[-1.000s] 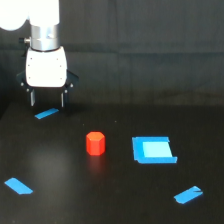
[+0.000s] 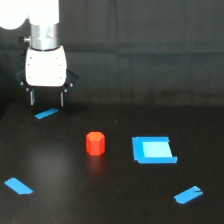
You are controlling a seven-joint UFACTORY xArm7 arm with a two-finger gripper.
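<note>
A small red block (image 2: pixel 95 143) with a faceted outline rests on the dark table near the middle of the view. To its right lies a pale square (image 2: pixel 156 149) framed by blue tape (image 2: pixel 137 150). My gripper (image 2: pixel 47 98) hangs from the white arm at the upper left, pointing down, its two thin fingers apart and nothing visible between them. It is well behind and to the left of the red block, touching neither the block nor the square.
Strips of blue tape mark the table: a far left strip (image 2: pixel 46 114) below the gripper, a front left strip (image 2: pixel 18 186) and a front right strip (image 2: pixel 188 195). A dark curtain (image 2: pixel 140 50) covers the back. The table between these is clear.
</note>
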